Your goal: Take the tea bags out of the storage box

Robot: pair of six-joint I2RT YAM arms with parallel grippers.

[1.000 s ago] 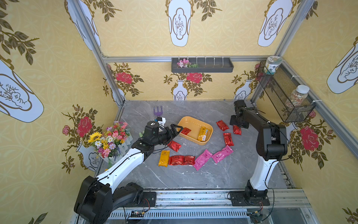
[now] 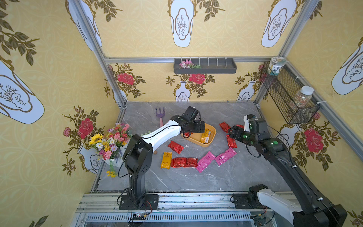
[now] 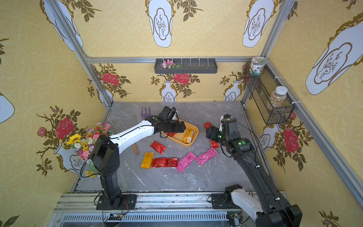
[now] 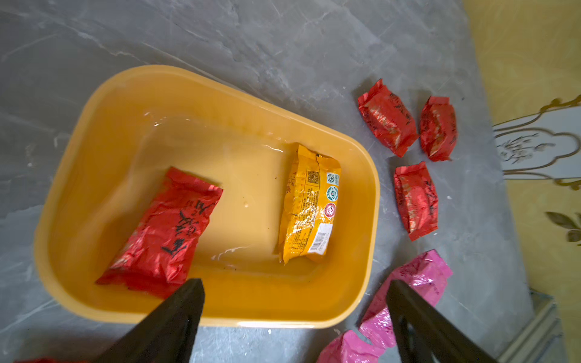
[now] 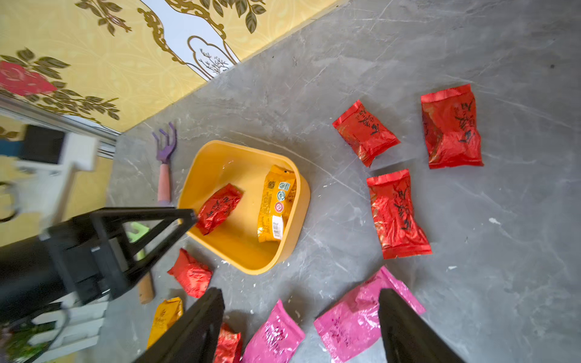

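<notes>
The orange storage box (image 4: 242, 290) holds a red tea bag (image 4: 163, 230) and an orange tea bag (image 4: 307, 202). My left gripper hangs open above the box, its fingers either side of the lower edge, nothing between them. My right gripper is in the air right of the box, part open and empty, over the table. Outside the box lie several red tea bags (image 5: 399, 214), pink tea bags (image 5: 363, 314) and an orange tea bag (image 2: 166, 160).
A flower pot (image 2: 111, 145) stands at left, with small garden tools (image 5: 164, 169) near the box. A wire basket (image 2: 287, 94) with jars hangs on the right wall; a grey shelf (image 2: 211, 68) is on the back wall. The table's front right is fairly clear.
My left gripper has moved up and right to over the box. My right gripper has moved toward the front left, away from the back red tea bags, and its arm has swung rightward at the elbow.
</notes>
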